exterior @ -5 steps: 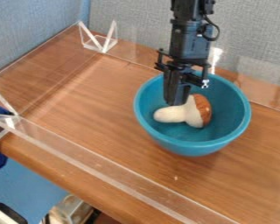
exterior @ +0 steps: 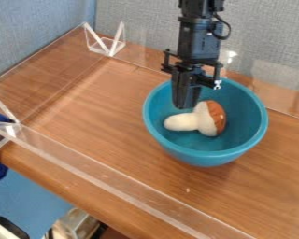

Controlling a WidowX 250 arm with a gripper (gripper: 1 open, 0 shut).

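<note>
A teal bowl [exterior: 234, 140] sits on the wooden table. Inside it lies a toy mushroom [exterior: 196, 120] with a white stem and an orange-brown cap. The black gripper [exterior: 186, 101] points down over the back left part of the bowl, just above the mushroom's stem. Its fingers are together, with nothing visible between them.
The wooden tabletop [exterior: 102, 112] is clear to the left of the bowl. Clear plastic brackets stand at the back left and left edge. A grey wall runs behind, and a blue floor shows beyond the front left edge.
The gripper has shifted very slightly left. The bowl and mushroom look unmoved.
</note>
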